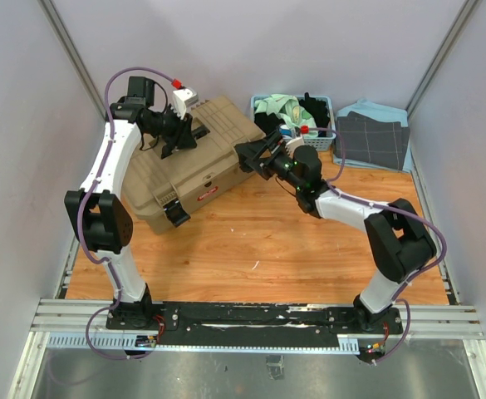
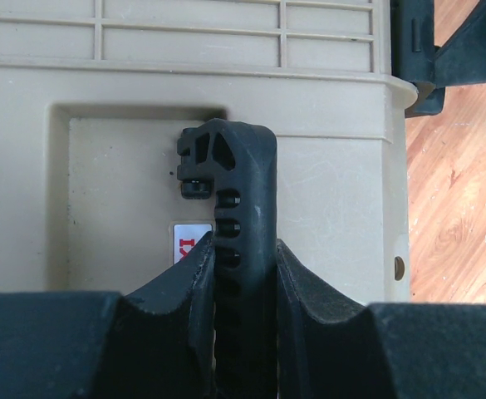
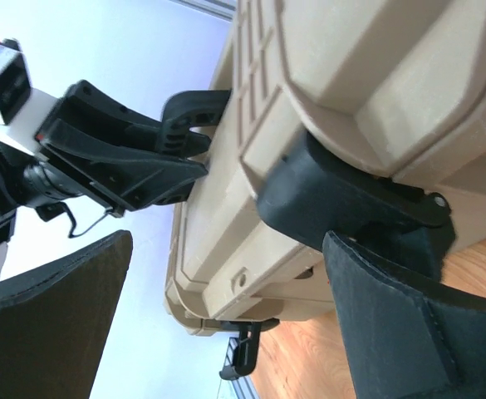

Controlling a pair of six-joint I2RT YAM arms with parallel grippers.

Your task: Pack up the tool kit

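Observation:
A large closed tan tool case [image 1: 225, 126] lies slanted at the left back of the table. On its lid is a black carry handle [image 2: 247, 187], with the fingertips of my left gripper [image 1: 179, 146] against both its sides. One black latch [image 1: 175, 213] shows on the case's front, toward the left. At the right end of that front, my right gripper [image 1: 249, 160] stands open. In the right wrist view a black latch [image 3: 342, 199] sits beyond the right finger [image 3: 400, 324], and nothing is held between the pads. Whether that finger touches the latch cannot be told.
A blue basket [image 1: 331, 112] of cloths stands at the back, behind the right gripper. Folded dark and light-blue cloths [image 1: 374, 140] lie at the back right. The wooden table [image 1: 259, 258] is bare at the front middle.

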